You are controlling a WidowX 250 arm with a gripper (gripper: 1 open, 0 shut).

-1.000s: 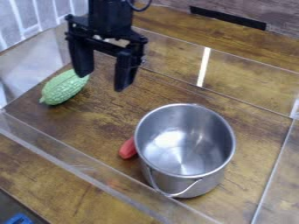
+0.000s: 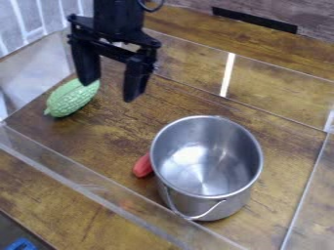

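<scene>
The black gripper [image 2: 112, 69] hangs at the top left over the wooden surface, blurred, its two fingers spread apart with nothing visible between them. Below and left of it lies a pale green ridged vegetable [image 2: 72, 98]. A steel pot [image 2: 206, 161] with a wire handle stands at the lower right. A red object [image 2: 144, 166] lies just left of the pot, partly hidden by it.
The wooden surface [image 2: 92, 156] is clear in the middle and at the upper right, where a white streak shows on the clear plastic. Clear plastic walls run along the left and bottom.
The gripper has shifted slightly to the left over the last second. The vegetable, pot and red object have not moved.
</scene>
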